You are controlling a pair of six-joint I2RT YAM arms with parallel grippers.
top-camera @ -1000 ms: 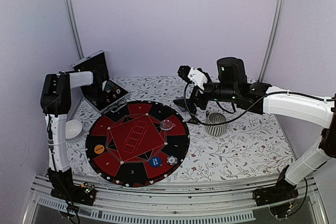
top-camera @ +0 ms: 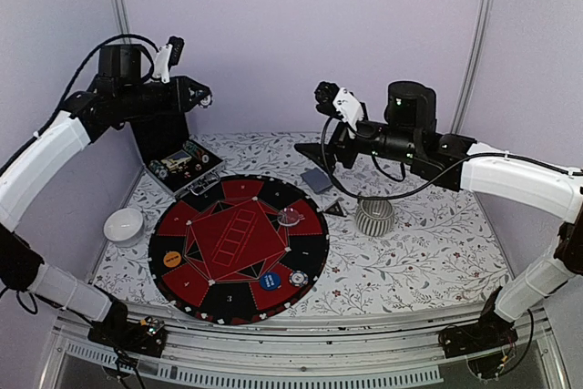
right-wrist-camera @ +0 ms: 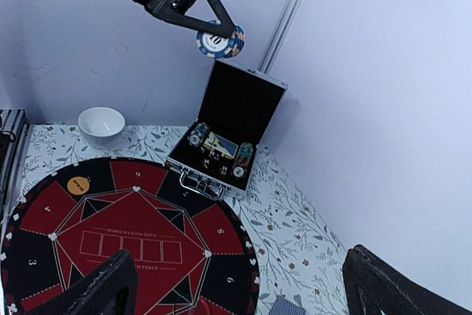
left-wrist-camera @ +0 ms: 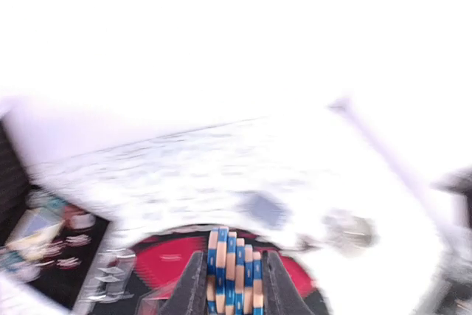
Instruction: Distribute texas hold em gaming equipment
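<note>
My left gripper is shut on a stack of blue and cream poker chips (left-wrist-camera: 230,274). In the right wrist view these chips (right-wrist-camera: 220,42) hang high above the open case (right-wrist-camera: 214,154), marked "10" on the face. That case (top-camera: 185,168) lies at the back left with chips and a yellow item inside. My right gripper (top-camera: 321,159) stands open over the table's back, empty; its fingers (right-wrist-camera: 99,289) frame bare tabletop and mat. The round red and black mat (top-camera: 239,248) bears an orange disc (top-camera: 172,259), a blue disc (top-camera: 270,281) and a white one (top-camera: 299,278).
A white bowl (top-camera: 124,225) stands left of the mat, and a ribbed round container (top-camera: 374,216) to its right. A flat grey-blue block (top-camera: 317,179) lies below my right gripper. The front right of the table is clear.
My left arm has risen out of the case and swung up and to the right, bringing out the chip stack. The right arm has shifted only slightly.
</note>
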